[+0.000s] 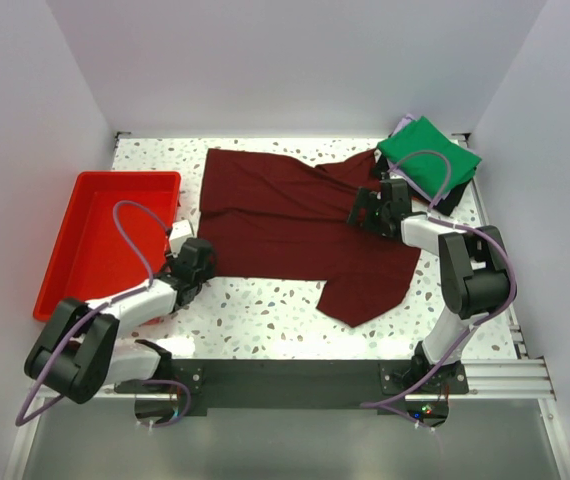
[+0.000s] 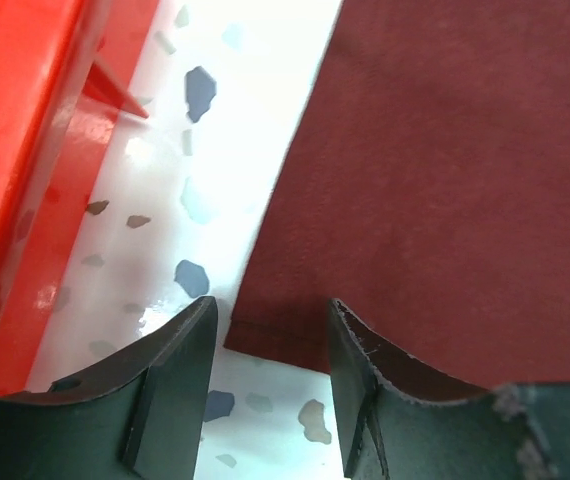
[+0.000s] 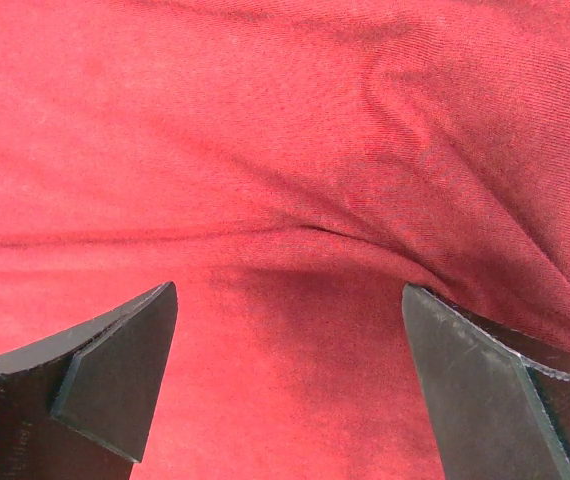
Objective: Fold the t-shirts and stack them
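Observation:
A dark red t-shirt lies spread over the middle of the table, one sleeve pointing toward the front right. In the left wrist view, a corner of the shirt reaches between the fingers of my left gripper, which is part open around it. Over the shirt's right side, my right gripper stands open. Its two fingers are wide apart in the right wrist view, with creased red cloth below and between them.
A red bin stands at the left, its wall close beside my left gripper. Folded green cloth lies on a dark stack at the back right. Bare speckled table shows along the front.

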